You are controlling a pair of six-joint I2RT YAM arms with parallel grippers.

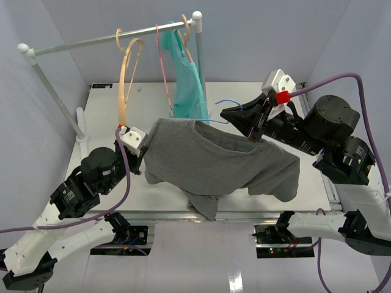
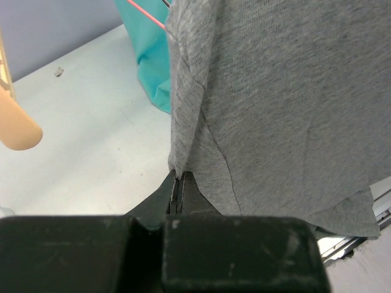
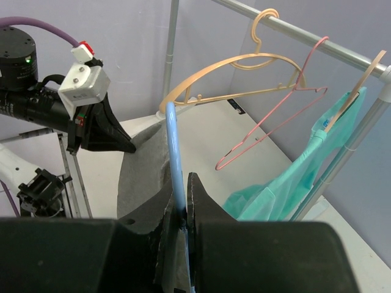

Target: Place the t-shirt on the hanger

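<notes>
The grey t-shirt hangs stretched between my grippers over the table. My left gripper is shut on its left edge; in the left wrist view the fingertips pinch the fabric. My right gripper is shut on the blue hanger, whose bar reaches into the shirt's upper opening in the top view. How far the hanger is inside is partly hidden by fabric.
A rack stands at the back left, holding wooden hangers, a pink hanger and a teal garment. The white table lies beneath.
</notes>
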